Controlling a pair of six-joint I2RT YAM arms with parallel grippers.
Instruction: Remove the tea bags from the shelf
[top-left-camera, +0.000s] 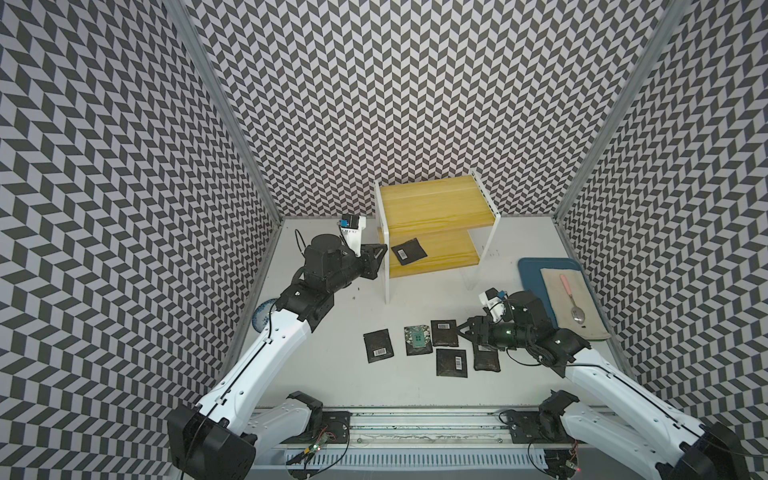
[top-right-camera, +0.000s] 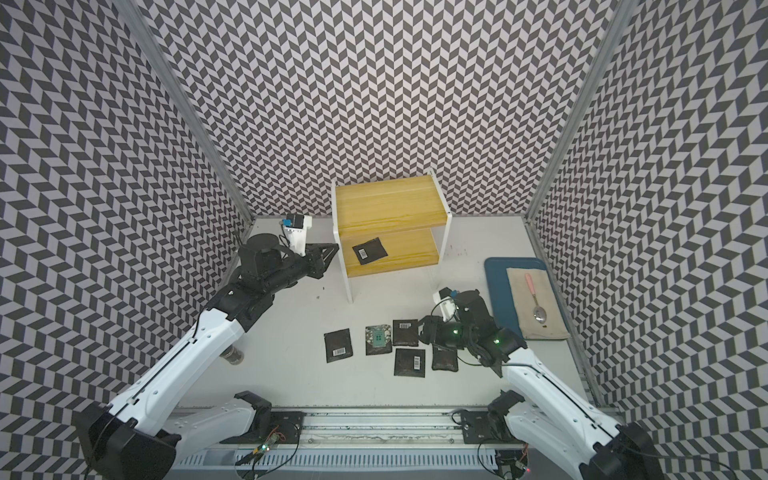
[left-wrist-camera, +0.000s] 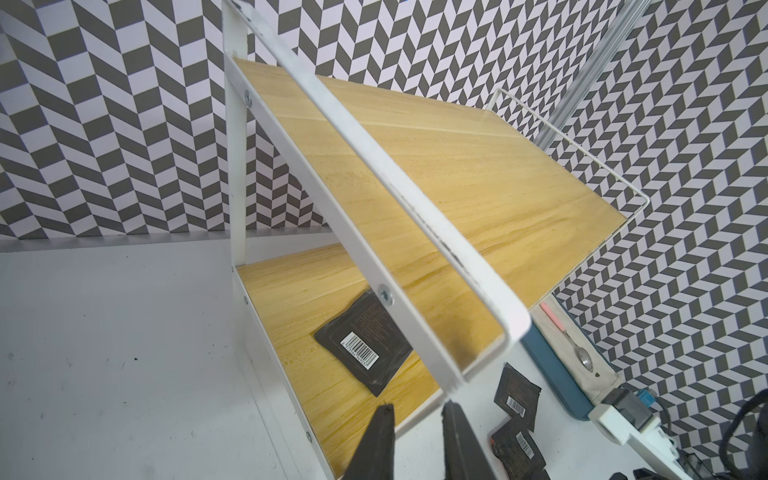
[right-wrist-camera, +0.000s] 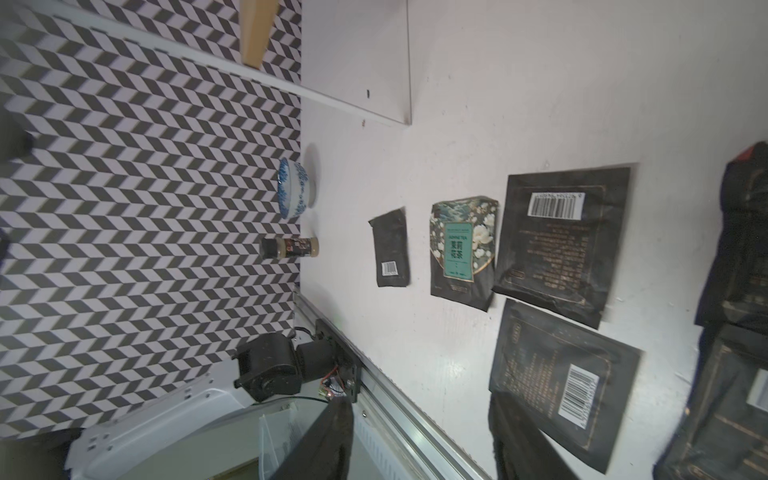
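A dark tea bag (top-left-camera: 409, 251) with a barcode lies on the shelf's lower yellow board (top-left-camera: 452, 252), towards its left side. At the shelf's front left post is my left gripper, its fingers close on either side of the white frame (left-wrist-camera: 448, 385). My right gripper is above the table with its fingers apart and nothing between them. Below it lie several tea bags: a floral green-labelled one (right-wrist-camera: 464, 252), dark ones (right-wrist-camera: 564, 240), and a smaller-looking one (right-wrist-camera: 389, 248) farther off. In the top left view, the right arm partly covers another tea bag (top-left-camera: 486, 359).
The upper shelf board (top-left-camera: 436, 200) is empty. At the right stands a blue tray (top-left-camera: 534, 276) with a cloth and a spoon (top-left-camera: 577, 313). A blue-white bowl (right-wrist-camera: 293, 188) and a small jar (right-wrist-camera: 289, 247) are on the left. Tea bags lie on the table before the shelf.
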